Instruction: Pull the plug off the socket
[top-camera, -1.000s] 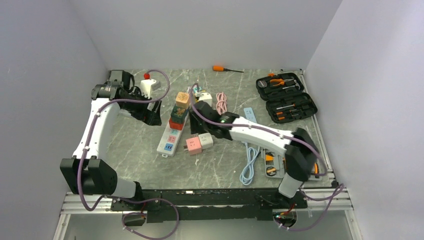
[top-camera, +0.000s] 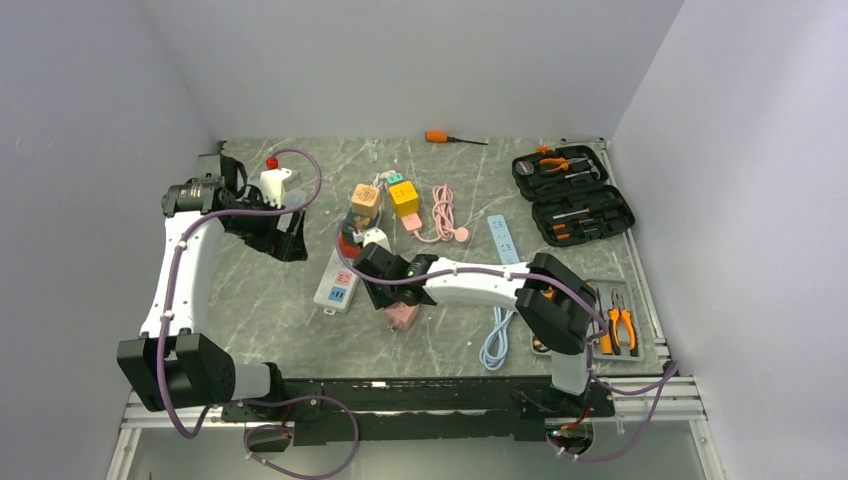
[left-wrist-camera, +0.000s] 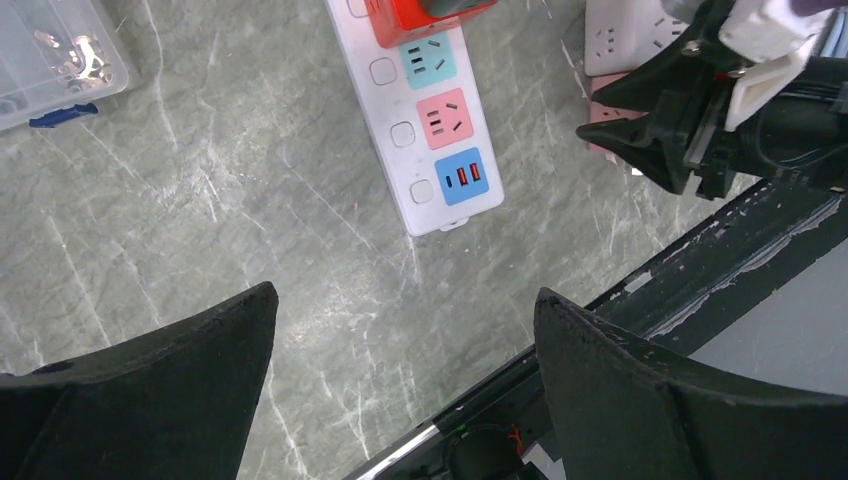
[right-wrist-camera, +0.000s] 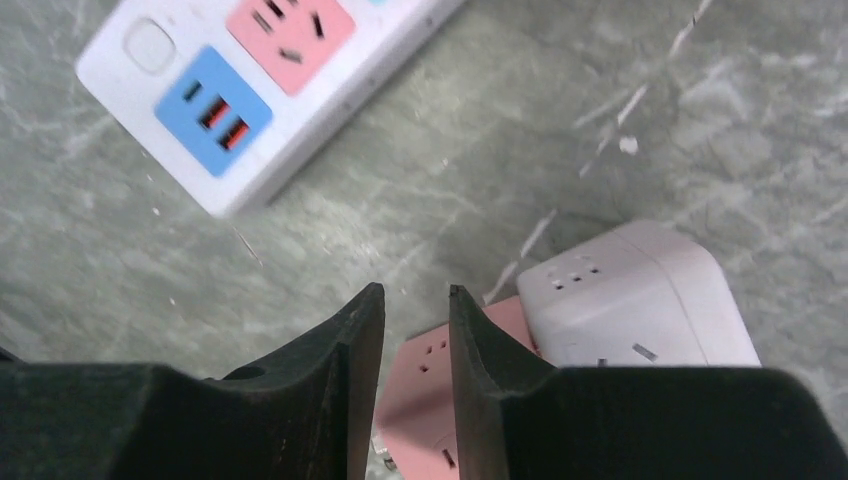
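Note:
Beside the long power strip (top-camera: 337, 283), a pink plug block (top-camera: 402, 316) and a white socket block (left-wrist-camera: 625, 35) lie against each other. My right gripper is low over this pair, shut on the pink plug (right-wrist-camera: 425, 385), part of which shows between and beyond its fingers. The white block (right-wrist-camera: 640, 290) sits just right of those fingers in the right wrist view. Whether the two blocks are still joined cannot be told. Left of the strip, my left gripper (top-camera: 300, 240) hangs open and empty, its two fingers (left-wrist-camera: 190, 370) wide apart.
On the strip's far part stands a red block (left-wrist-camera: 420, 15), with a wooden-coloured block (top-camera: 366, 200) and a yellow one (top-camera: 404, 198) close by. Coiled cords (top-camera: 443, 212), a tool case (top-camera: 575, 195) and a grey tray (top-camera: 617, 320) lie rightward. The front-left table is bare.
My right gripper came down and left onto the blocks, and the pink plug has since turned and shifted towards the front right. The left arm drew slightly left.

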